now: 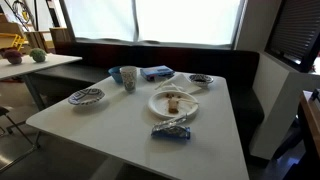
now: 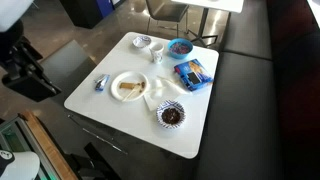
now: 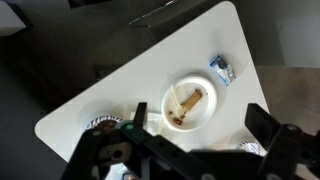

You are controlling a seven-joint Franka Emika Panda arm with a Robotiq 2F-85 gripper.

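Note:
My gripper stands open high above a white table (image 3: pixel 110 85), its dark fingers (image 3: pixel 258 120) apart with nothing held. Below, in the wrist view, a white plate (image 3: pixel 208 118) bears brown food scraps (image 3: pixel 185 115) and a pale stick. A crumpled silver-blue wrapper (image 3: pixel 222 68) lies beside the plate. Partly covered by the gripper, a patterned bowl with dark contents (image 3: pixel 103 122) shows at lower left. Exterior view 2 has the dark gripper body (image 2: pixel 30 75) at the left, off the table's edge; its fingertips are hard to make out there.
A patterned cup (image 1: pixel 129 78), a blue bowl (image 2: pixel 181 47), a blue packet (image 2: pixel 193 73) and another patterned bowl (image 1: pixel 86 96) stand around the plate. Crumpled white napkins (image 2: pixel 172 86) lie near it. Dark bench seating (image 2: pixel 245 100) borders the table; bare tabletop shows along its edges.

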